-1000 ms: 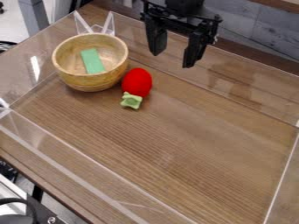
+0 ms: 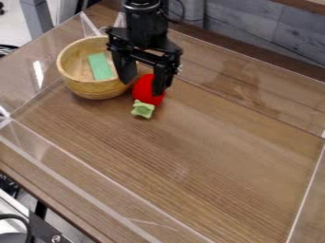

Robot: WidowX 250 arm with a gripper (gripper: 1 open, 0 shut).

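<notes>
My gripper [image 2: 141, 66] is black and stands open over the right side of a round wooden bowl [image 2: 79, 78] at the upper left of the camera view. A green block [image 2: 99, 66] lies inside the bowl. A red object [image 2: 148, 91] sits just right of the bowl, partly under the gripper. A small light-green piece [image 2: 143, 110] lies just below the red object.
The wooden table [image 2: 191, 171] is clear across the middle, right and front. A grey plank wall [image 2: 267, 38] runs along the back right. Cables lie off the table's left edge.
My gripper and arm have moved left and toward the front, from the back middle to over the bowl's right side and the red object. The objects look unmoved.
</notes>
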